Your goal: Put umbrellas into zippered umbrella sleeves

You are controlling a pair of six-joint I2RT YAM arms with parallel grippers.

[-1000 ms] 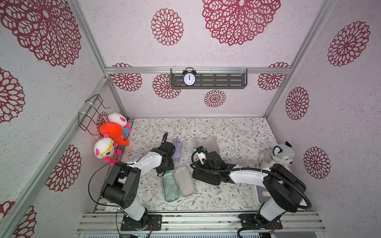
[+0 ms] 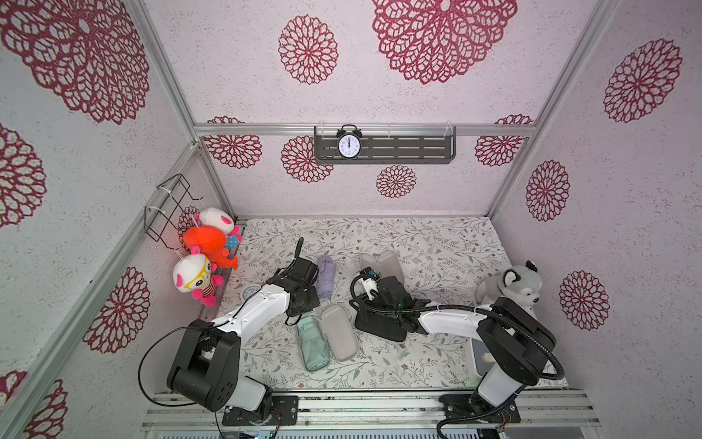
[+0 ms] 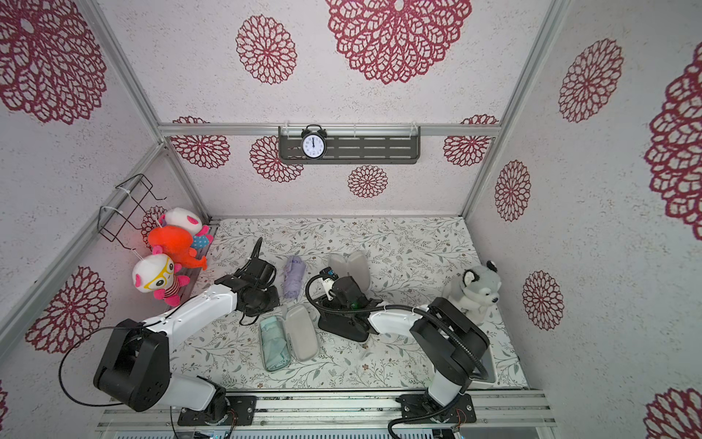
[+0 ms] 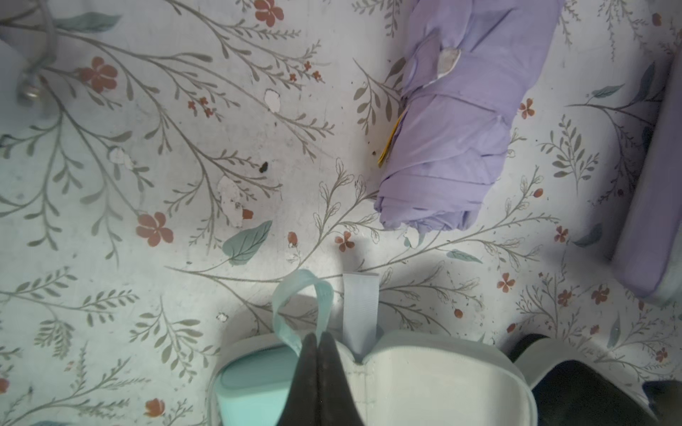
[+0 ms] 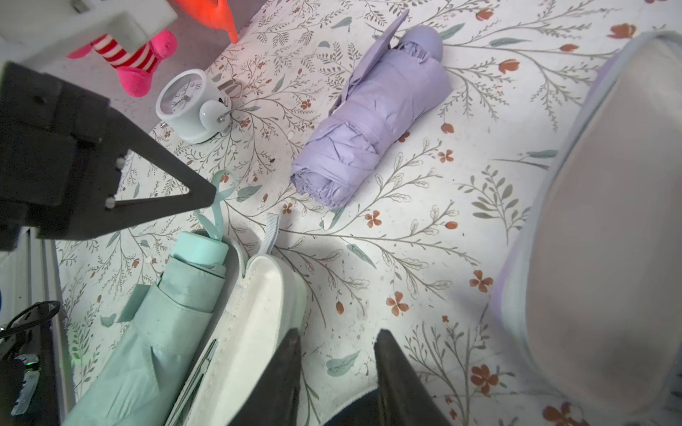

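Note:
The teal umbrella [image 2: 313, 344] lies in an open sleeve, whose pale other half [image 2: 340, 333] is beside it; a teal strap [image 4: 302, 284] loops up at its end. My left gripper is shut above that end, the teal strap pinched between its fingertips. A lilac rolled umbrella [image 4: 454, 142] lies beyond it on the mat. An open lilac sleeve [image 5: 596, 213] sits to the right of it. My right gripper, part open with nothing seen between its fingers, is over a black open case [image 2: 380, 327].
Plush toys [image 2: 204, 248] line the left side, a husky toy [image 2: 512, 285] the right. A small white round object [image 5: 186, 103] lies at the left, a tray [image 3: 482, 362] at the front right. The back of the mat is clear.
My left arm has shifted leftward at its elbow, with the gripper slightly changed in height or position. My right arm has moved slightly, its gripper a little toward the back.

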